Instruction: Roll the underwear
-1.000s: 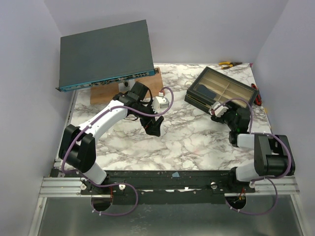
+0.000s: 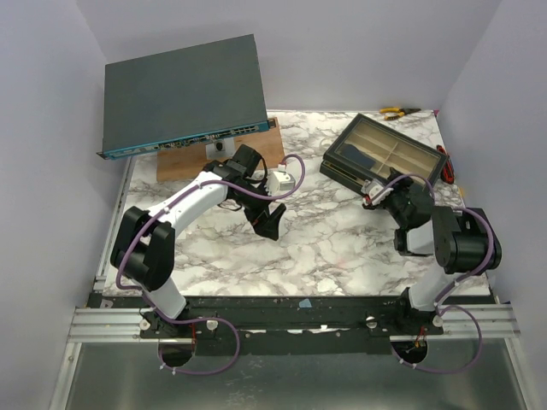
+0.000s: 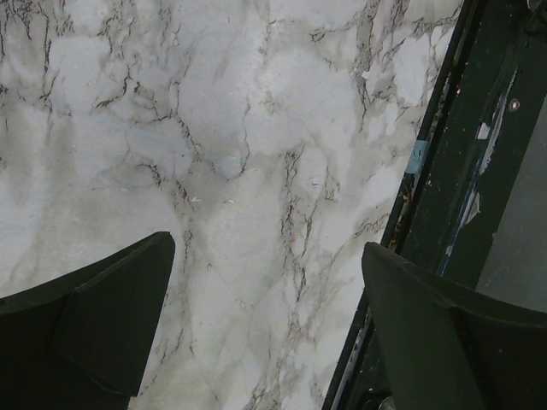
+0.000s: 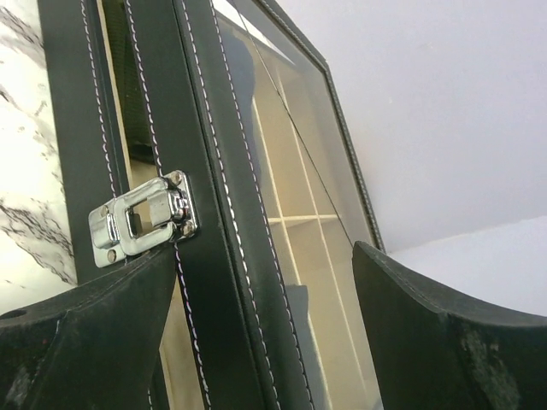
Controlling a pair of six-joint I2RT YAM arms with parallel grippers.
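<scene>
In the top view my left gripper (image 2: 267,220) stands open over the empty middle of the marble table (image 2: 316,256); its wrist view shows bare marble between the fingers. My right gripper is at the front side of a black stitched case (image 2: 393,145) on the right, its fingers apart around the front band and silver latch (image 4: 141,218). Whether they touch the case is unclear. Through the clear lid, dark folded cloth shows in a compartment of the case; I cannot tell whether it is underwear.
A flat network switch with a blue port panel, over a wooden board (image 2: 175,166), fills the back left. Pliers (image 2: 397,111) and a red tool (image 2: 447,171) lie beside the case. The front and middle of the table are clear.
My right arm has shifted a little left and toward the back, changing its pose at the case. The left arm has moved very slightly.
</scene>
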